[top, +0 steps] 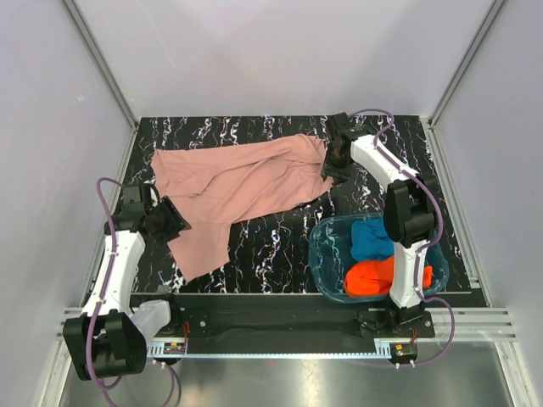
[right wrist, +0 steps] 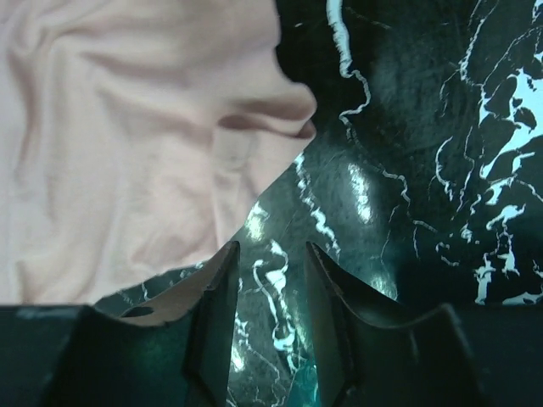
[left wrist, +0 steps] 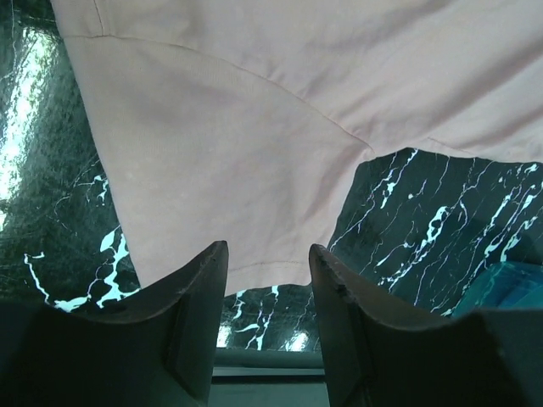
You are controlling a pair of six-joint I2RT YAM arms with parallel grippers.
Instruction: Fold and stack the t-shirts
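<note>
A pink t-shirt lies spread and partly folded over on the dark marbled table, one sleeve reaching toward the front left. My left gripper hovers over that sleeve; in the left wrist view its fingers stand apart above the sleeve's hem, with nothing between them. At the shirt's right end is my right gripper. The right wrist view shows its fingers apart and empty, just off a bunched corner of the pink cloth.
A clear blue bin at the front right holds a blue shirt and an orange shirt. Bare table lies between the pink shirt and the bin. Walls close in on the left, right and back.
</note>
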